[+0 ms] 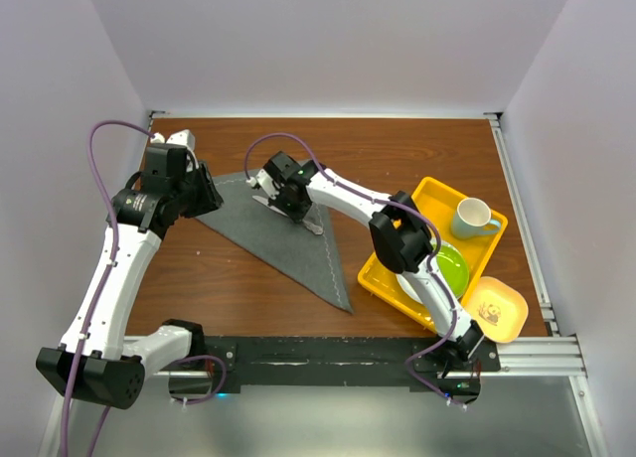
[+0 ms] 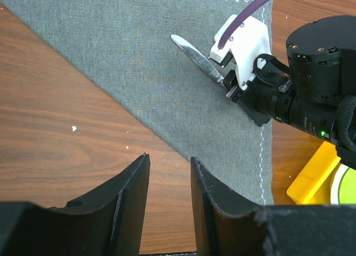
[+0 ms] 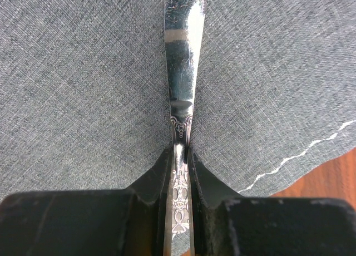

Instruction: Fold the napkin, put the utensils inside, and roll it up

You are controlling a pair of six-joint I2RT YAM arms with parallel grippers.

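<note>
A grey napkin (image 1: 268, 238) lies on the table folded into a triangle, with a white stitched line along its edges. A metal knife with a patterned handle lies diagonally on it, its blade (image 2: 194, 55) pointing up-left in the left wrist view. My right gripper is shut on the knife's handle, down at the napkin's surface. My left gripper stands open over the left end of the napkin, with nothing between its fingers.
A yellow tray (image 1: 378, 288) at the right holds a mug (image 1: 470, 219) and a green plate (image 1: 452, 270). A small peach square dish (image 1: 497, 308) sits beside it. Bare wood shows behind and to the front-left of the napkin.
</note>
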